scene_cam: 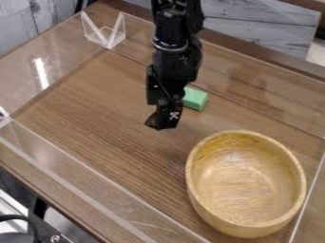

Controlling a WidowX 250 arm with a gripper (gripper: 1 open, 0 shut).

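Observation:
My black gripper (164,112) hangs low over the middle of the wooden table (95,123), reaching down from the top centre on a dark arm. It is open. A green block (195,99) lies just right of and behind it, partly covered by the arm. A large yellow bowl (245,195) sits at the front right.
A clear plastic holder (105,31) stands at the back left, by the table's edge. A pale wooden panel (260,24) runs behind the table. The left and front middle of the table are clear.

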